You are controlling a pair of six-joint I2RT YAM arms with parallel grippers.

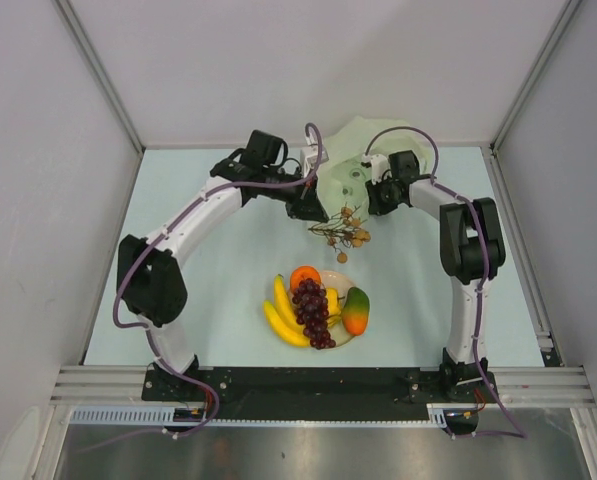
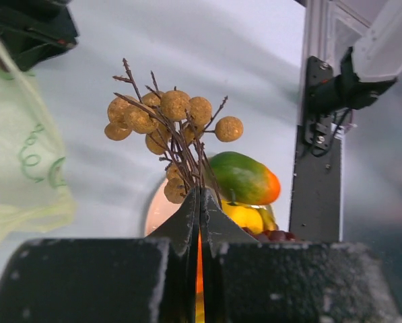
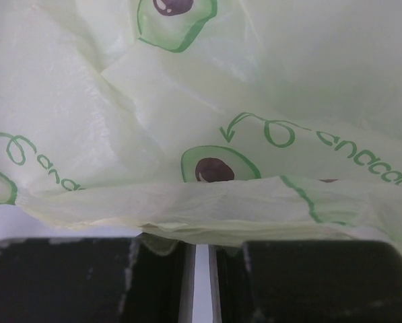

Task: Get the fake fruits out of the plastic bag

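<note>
My left gripper (image 1: 313,215) is shut on a twig spray of gold berries (image 2: 176,108), held over the table in front of the pale green plastic bag (image 1: 363,135). My right gripper (image 1: 378,205) is at the bag's right side; in its wrist view the avocado-printed bag (image 3: 99,101) fills most of the frame, and a narrow gap shows between the fingers. On a plate (image 2: 159,208) lie bananas (image 1: 283,325), an orange (image 1: 305,275), dark grapes (image 1: 313,310), a yellow fruit and a mango (image 1: 355,312).
The white table (image 1: 148,190) is clear on the far left and at the front right. Walls stand around it.
</note>
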